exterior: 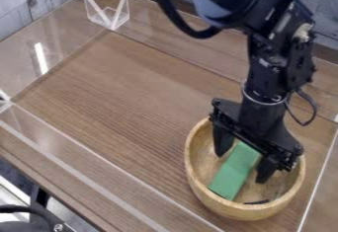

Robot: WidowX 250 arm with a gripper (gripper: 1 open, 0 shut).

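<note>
The black gripper [251, 137] reaches down from the top right into a round light-wood bowl [211, 192] at the bottom right. Its fingers stand open, on either side of the upper part of a green rectangular block [234, 180] lying in the bowl. Whether the fingers touch the block is not clear. A small dark object lies in the bowl at the right, partly hidden.
The brown wooden table [126, 88] is largely clear to the left of the bowl. A clear plastic holder [109, 9] stands at the back left. Grey walls border the table.
</note>
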